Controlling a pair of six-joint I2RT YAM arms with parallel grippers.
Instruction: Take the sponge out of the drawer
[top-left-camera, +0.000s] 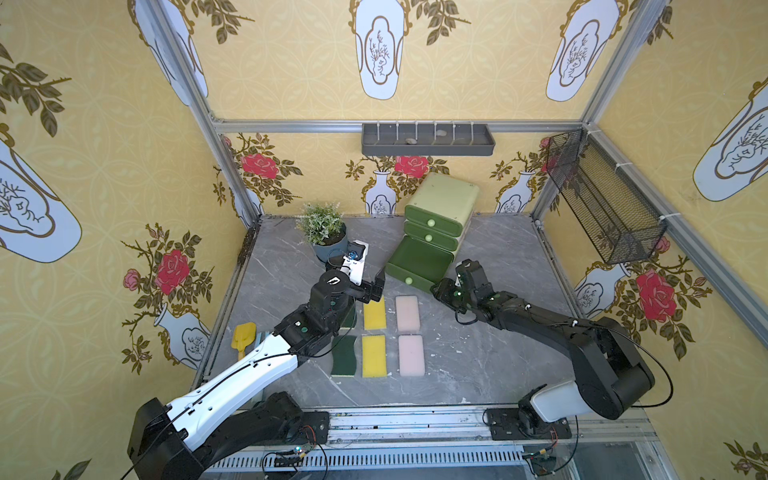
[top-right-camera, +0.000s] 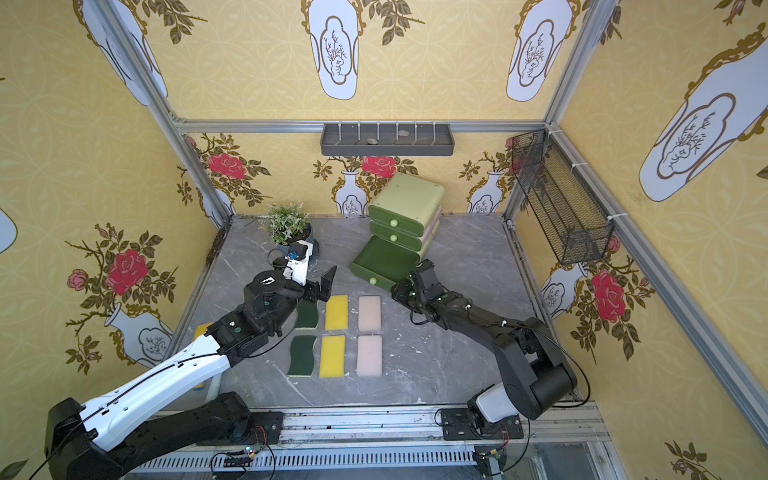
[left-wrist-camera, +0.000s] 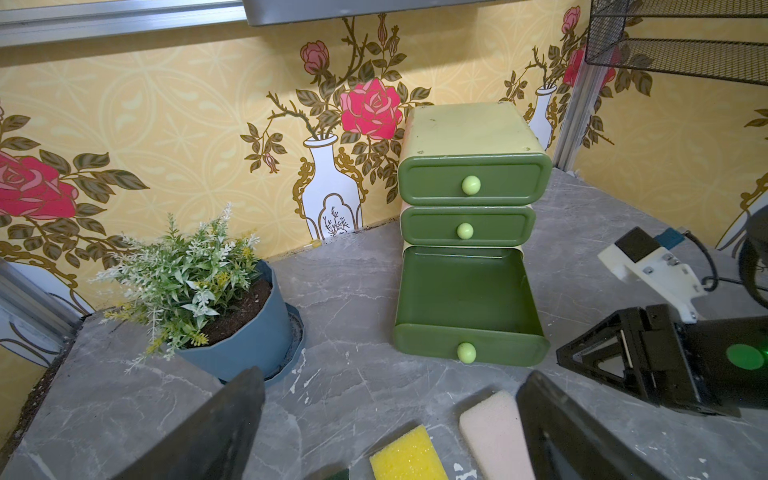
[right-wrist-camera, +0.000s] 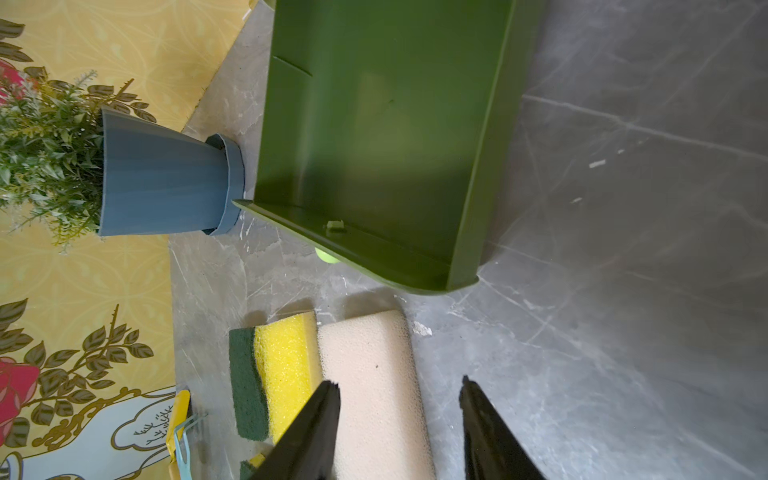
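The pulled-out bottom drawer (left-wrist-camera: 468, 292) of the green cabinet (left-wrist-camera: 472, 128) is empty. Outside it, pink sponges (top-left-camera: 407, 312), yellow sponges (top-left-camera: 373, 356) and dark green sponges (top-left-camera: 344, 353) lie in rows on the table. My left gripper is open above the back sponges, facing the drawer. My right gripper is beside the drawer's front right corner, low over the table, its fingers apart with nothing between them; a pink sponge (right-wrist-camera: 368, 384) shows just beyond them.
A potted plant (left-wrist-camera: 232, 344) stands left of the cabinet. A yellow tool (top-left-camera: 242, 336) lies at the far left. A mesh basket (top-left-camera: 600, 200) hangs on the right wall. The table right of the cabinet (right-wrist-camera: 640, 240) is clear.
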